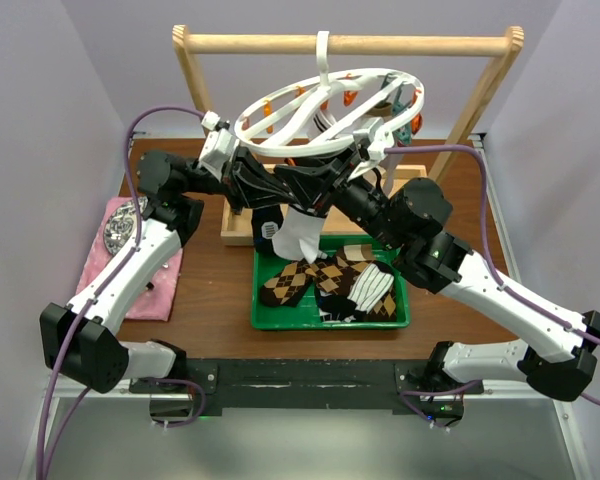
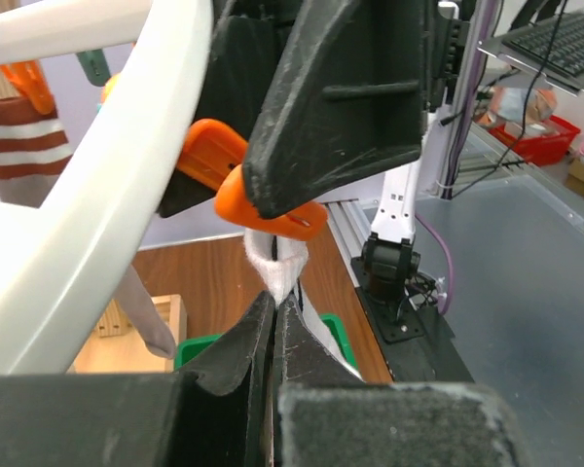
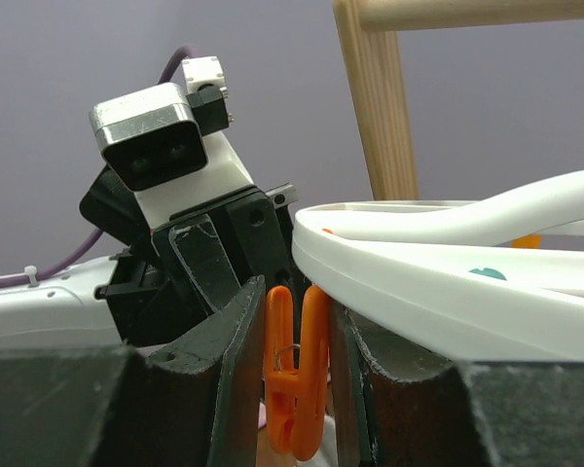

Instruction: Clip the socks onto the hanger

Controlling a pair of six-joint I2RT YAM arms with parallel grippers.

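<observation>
The white round hanger (image 1: 330, 82) hangs from the wooden rail with orange clips along it. My left gripper is shut on a white sock (image 2: 277, 263) just under an orange clip (image 2: 263, 209). My right gripper is at that clip (image 3: 313, 370), which stands upright between its fingers below the hanger ring. In the top view the white sock (image 1: 298, 235) hangs beneath both grippers.
A green tray (image 1: 280, 320) holds argyle and striped socks below. A pink cloth (image 1: 155, 300) lies at the left. The wooden frame (image 1: 345, 45) spans the back.
</observation>
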